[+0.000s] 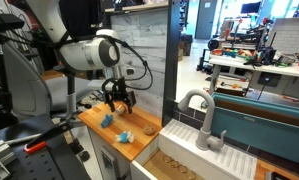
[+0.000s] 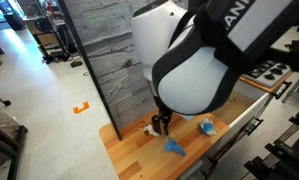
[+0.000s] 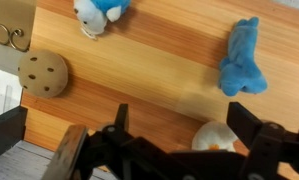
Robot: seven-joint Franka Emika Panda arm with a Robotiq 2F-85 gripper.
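My gripper is open over the wooden counter, its dark fingers wide apart in the wrist view. Low in that view, towards the right finger, lies a white toy [image 3: 217,136] with an orange spot, partly hidden by the gripper. A blue plush toy [image 3: 242,62] lies farther up on the right. At the top left is a white and blue toy [image 3: 99,12], and a brown round toy [image 3: 43,74] sits near the sink. In exterior view 2, the gripper [image 2: 162,124] is just above the counter, close beside the white toy [image 2: 149,129].
A white sink [image 1: 189,160] with a grey faucet [image 1: 199,105] adjoins the counter [image 1: 146,149]. A grey wooden panel [image 1: 154,62] rises behind the counter. Bare wood separates the toys.
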